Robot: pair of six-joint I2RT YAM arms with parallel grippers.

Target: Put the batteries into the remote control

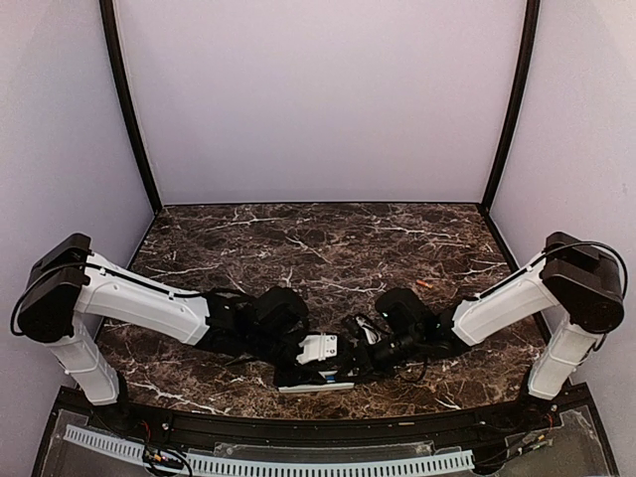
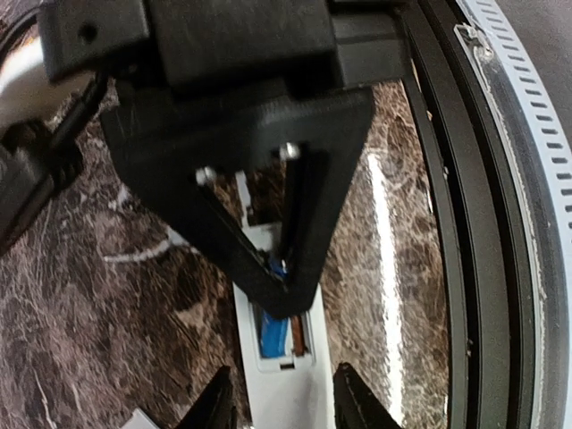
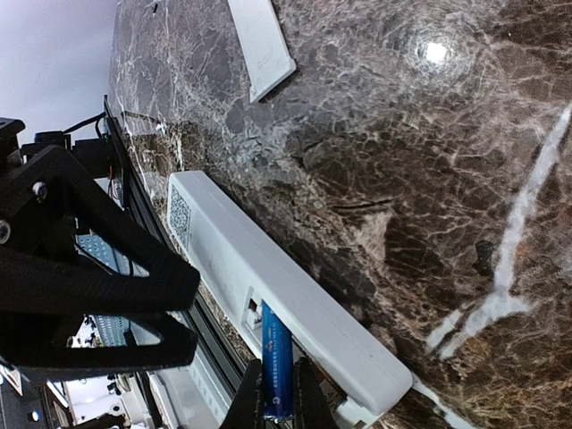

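Observation:
The white remote lies open on the marble table near its front edge, also in the right wrist view [image 3: 331, 331]. A blue battery [image 2: 273, 332] sits in its compartment, a reddish part beside it. My right gripper is shut on the blue battery [image 3: 276, 357] at the compartment. My left gripper hangs over the remote's end with its fingers part open, nothing seen between them. In the left wrist view the right gripper's black body stands over the battery end.
The white cover [image 3: 259, 45] lies beside the remote. An orange battery [image 1: 423, 283] lies at the back right. The table's front rail [image 2: 447, 268] runs close along the remote; the back of the table is otherwise clear.

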